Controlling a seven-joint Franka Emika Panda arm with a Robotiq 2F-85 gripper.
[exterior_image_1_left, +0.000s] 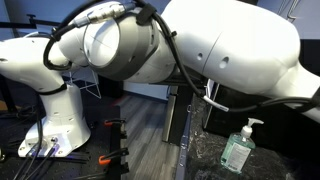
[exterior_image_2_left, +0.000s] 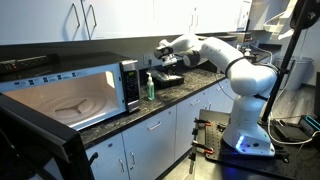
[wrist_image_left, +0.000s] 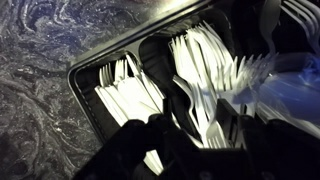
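A dark tray (wrist_image_left: 88, 80) with compartments holds white plastic cutlery in the wrist view. Forks (wrist_image_left: 200, 55) fill its middle compartment, and more white utensils (wrist_image_left: 130, 98) lie in the left one. My gripper is low over the tray, its dark fingers apart at the bottom of the view. White utensil parts show in and behind the gap; whether the fingers touch any of them is unclear. In exterior view 2 the gripper (exterior_image_2_left: 168, 52) is small at the far end of the counter. Exterior view 1 shows only the arm, not the fingers.
A clear pump bottle (exterior_image_1_left: 238, 148) stands on the dark counter (exterior_image_1_left: 200, 150) below the arm. A microwave (exterior_image_2_left: 85, 95) is further along the counter. Bare speckled counter (wrist_image_left: 35, 100) lies left of the tray.
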